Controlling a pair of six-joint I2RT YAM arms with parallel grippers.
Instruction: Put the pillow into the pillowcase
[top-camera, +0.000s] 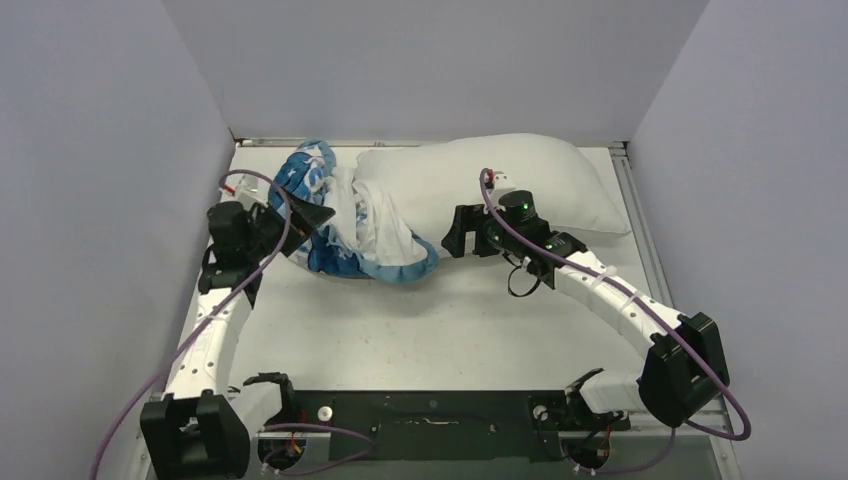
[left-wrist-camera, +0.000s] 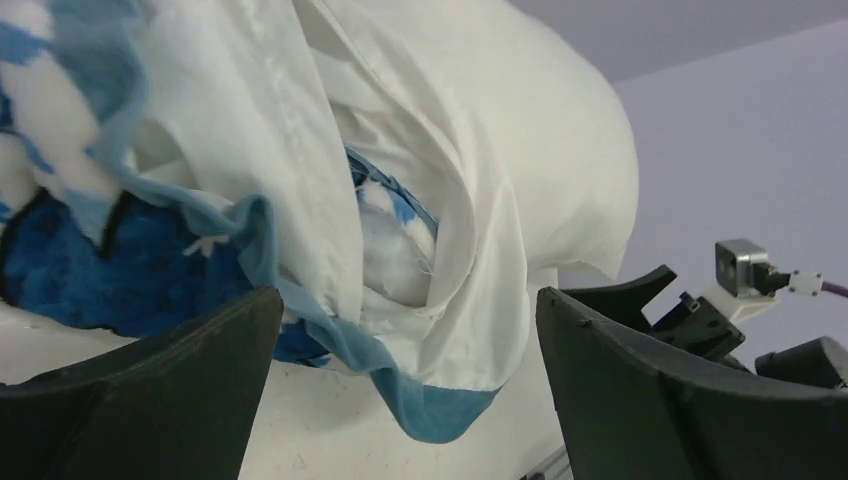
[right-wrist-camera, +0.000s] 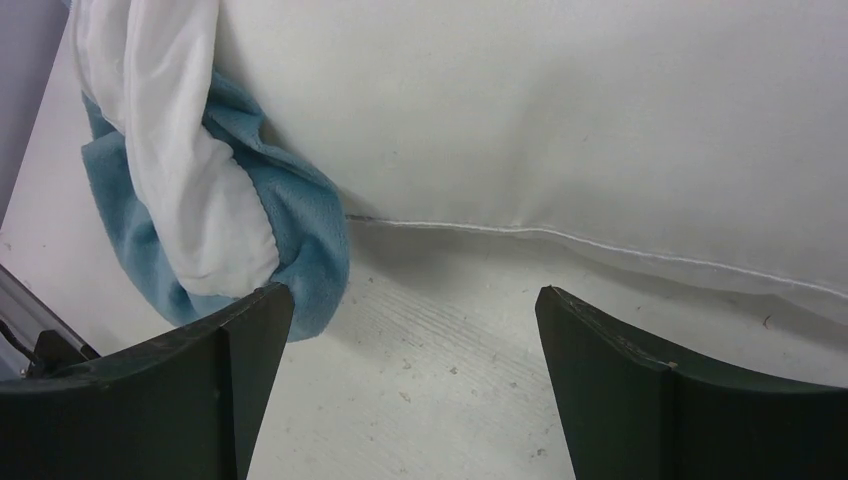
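The white pillow lies across the back right of the table, its left end under the blue-and-white pillowcase, which is bunched at the left with white lining turned out. My left gripper hangs open over the pillowcase's left part; in the left wrist view folds and blue edging lie below and between its fingers. My right gripper is open at the pillow's front edge, right of the pillowcase. In the right wrist view the pillow's seam and bare table show between its fingers.
The front middle of the white table is clear. Walls stand at the back and both sides. Purple cables run along both arms.
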